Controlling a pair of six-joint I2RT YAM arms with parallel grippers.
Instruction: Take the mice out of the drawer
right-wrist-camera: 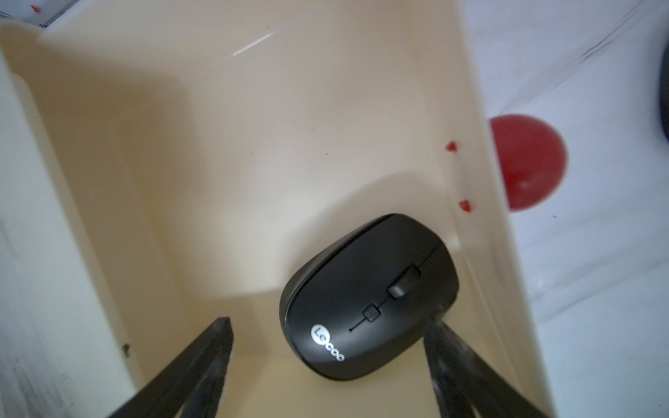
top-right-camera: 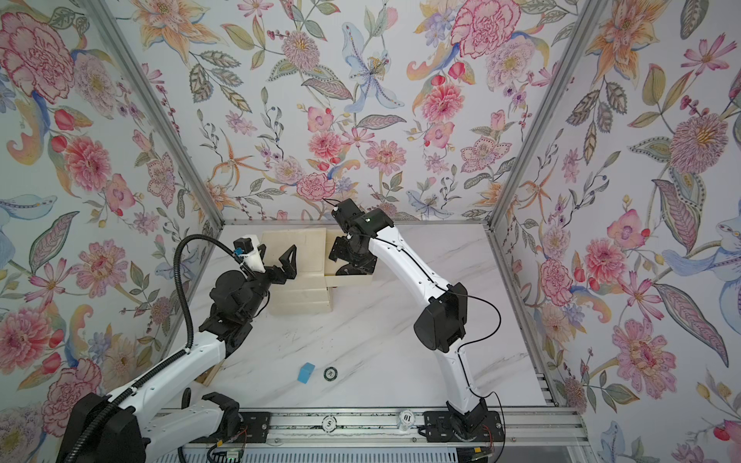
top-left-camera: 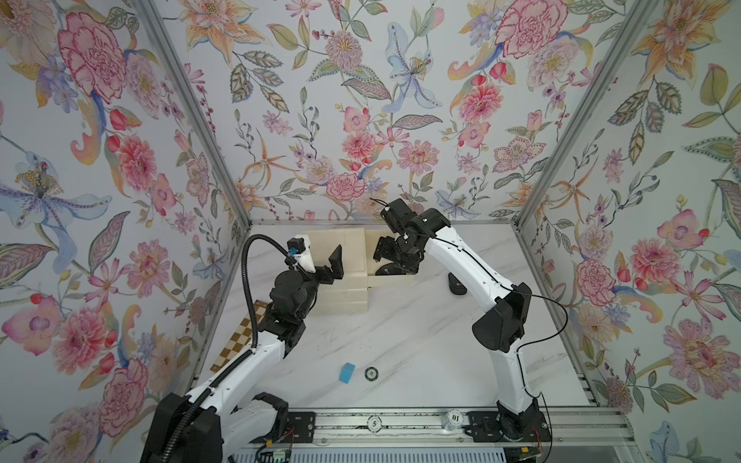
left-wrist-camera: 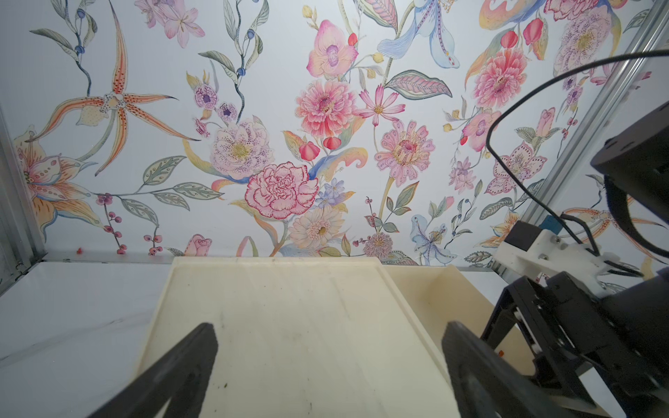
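Note:
A black mouse lies on the floor of the pulled-out cream drawer, close to its front wall. My right gripper is open over the drawer, its fingers blurred in the foreground on either side of the mouse's lower part. No grip on the mouse shows. Outside the drawer, a second black mouse rests on the table at the right. Left of the drawer, my left gripper stands open above the cabinet top, nothing between its fingers.
A red round knob sticks out from the drawer's front. A blue piece and a small round dark object lie at the table's front. A checkered board is at left. The table's right-hand front is clear.

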